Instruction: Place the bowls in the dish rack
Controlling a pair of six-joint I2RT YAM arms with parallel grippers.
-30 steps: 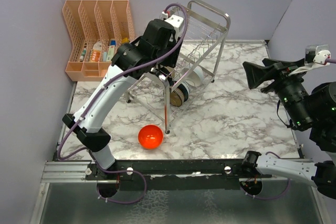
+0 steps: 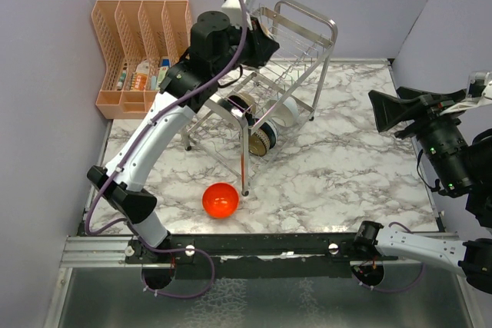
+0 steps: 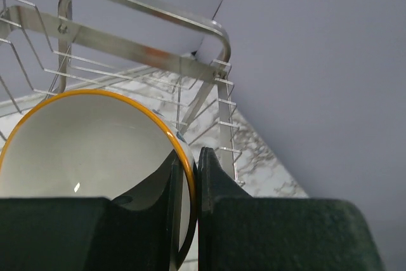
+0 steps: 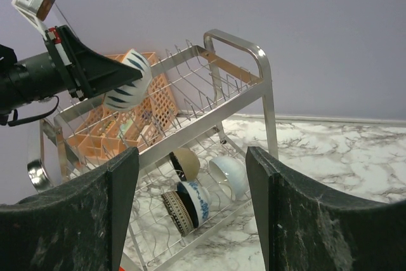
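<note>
My left gripper [image 2: 257,44] is over the upper tier of the metal dish rack [image 2: 323,48], shut on a white bowl with an orange rim, seen upright on its side in the right wrist view [image 4: 130,90]. The lower tier holds several bowls, among them a white one [image 4: 229,176], a blue-patterned one [image 4: 199,201] and a brown-patterned one [image 4: 177,215]. A red bowl [image 2: 220,200] lies on the counter left of the rack's front leg. My right gripper [image 2: 388,113] is apart from the rack at the right, part open with nothing between its fingers.
A peach divided organiser [image 2: 115,21] stands at the back left, holding small items. The marble counter [image 2: 357,174] is clear right of the rack. Walls enclose the back and both sides.
My left gripper has turned and shifted within the upper tier area, its wrist moving left in the top view. My right gripper has moved slightly right.
</note>
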